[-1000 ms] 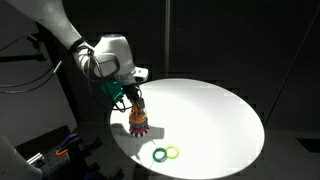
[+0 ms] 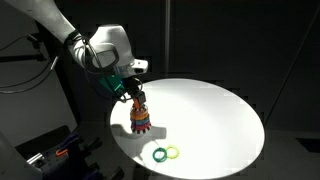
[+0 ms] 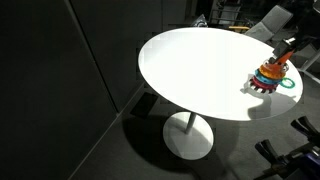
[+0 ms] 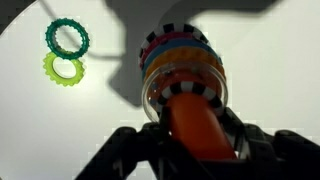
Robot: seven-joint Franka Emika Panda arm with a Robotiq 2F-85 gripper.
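A stack of colored rings (image 2: 140,122) on an orange post stands upright at the left of the round white table in exterior view 1. My gripper (image 2: 138,99) is above it, shut on the post's orange top (image 4: 200,128). From the wrist view, rings in blue, orange and black-and-white checks (image 4: 182,40) show below the orange top. Exterior view 2 has the stack (image 3: 267,77) near the table's right edge, under the gripper (image 3: 287,55). Whether its base touches the table I cannot tell.
A teal ring (image 4: 67,37) and a yellow-green ring (image 4: 64,68) lie flat side by side on the table, apart from the stack. Most of the white tabletop (image 2: 215,115) is bare.
My arm has risen a little over the last second. The ring stack appears slightly higher with it. Both loose rings are where they were.
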